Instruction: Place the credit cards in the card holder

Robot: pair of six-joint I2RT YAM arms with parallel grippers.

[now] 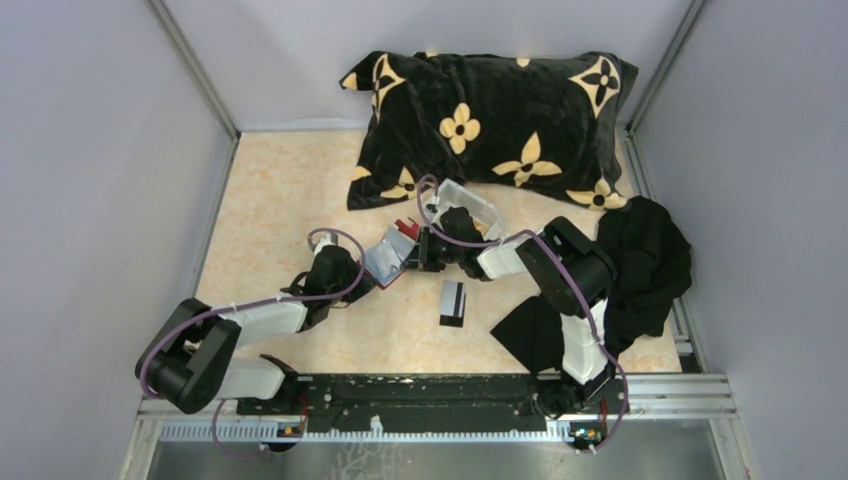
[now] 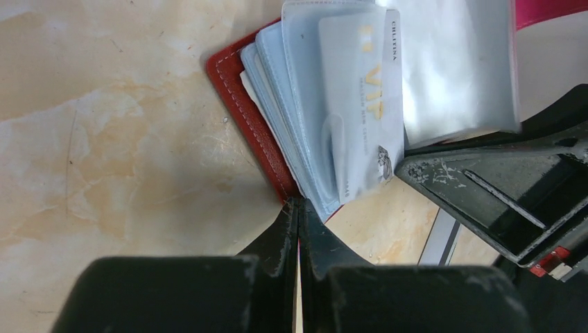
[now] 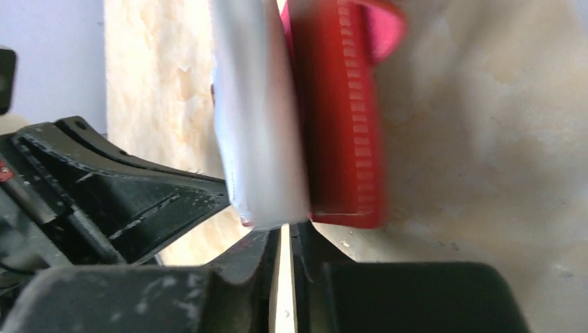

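Note:
The red card holder (image 1: 386, 283) lies open mid-table, its clear sleeves fanned out. A white card (image 2: 355, 104) with gold lettering sits in one of the sleeves. My left gripper is shut, its tips at the holder's near corner; whether the thin edge is between them I cannot tell. At the other side, my right gripper has a narrow gap between its fingers. A raised sleeve (image 3: 260, 118) hangs over its tips and hides whether they pinch it. A grey card with a dark stripe (image 1: 452, 302) lies flat in front.
A white box (image 1: 484, 208) stands behind the right gripper, partly hidden. Along the back lies a black patterned pillow (image 1: 500, 120), and black cloth (image 1: 645, 265) covers the right side. The left part of the table is free.

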